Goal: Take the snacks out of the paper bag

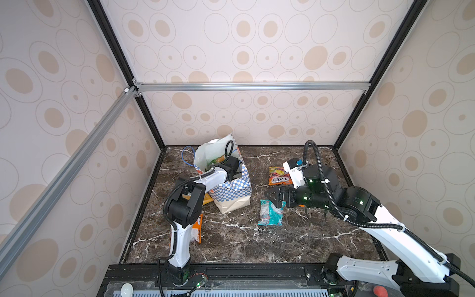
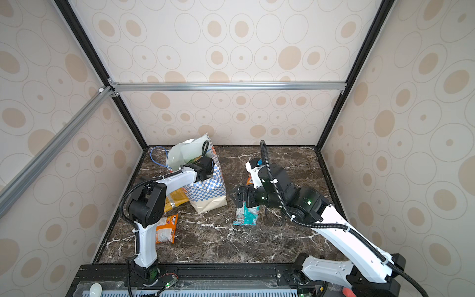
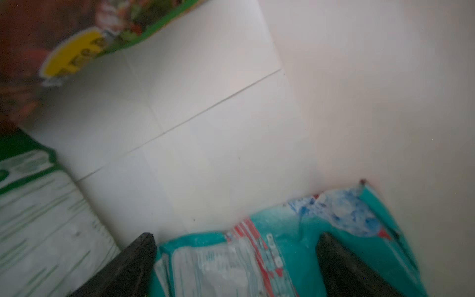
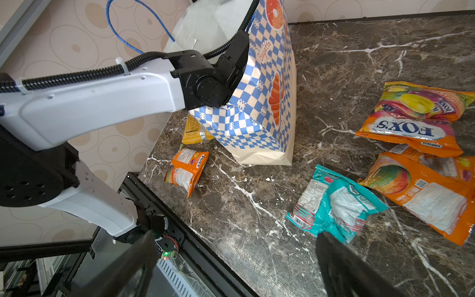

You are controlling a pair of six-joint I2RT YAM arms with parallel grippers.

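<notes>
The blue-checked paper bag (image 1: pixel 229 193) leans and is turned, its mouth facing up, with my left arm reaching down into it. Inside, the left gripper is open, its fingers (image 3: pixel 131 267) on either side of a teal snack packet (image 3: pixel 292 237) at the bag's bottom; whether they touch it cannot be told. A red-and-green packet (image 3: pixel 94 44) and a white, green-edged packet (image 3: pixel 44 217) are also in the bag. My right gripper hangs open and empty over the table, near a teal packet (image 4: pixel 336 203) lying there.
Two orange Fox's packets (image 4: pixel 415 118) lie at the right. Left of the bag are a yellow packet (image 2: pixel 175 198) and an orange packet (image 2: pixel 167 228). The marble table (image 1: pixel 237 242) is bare in front.
</notes>
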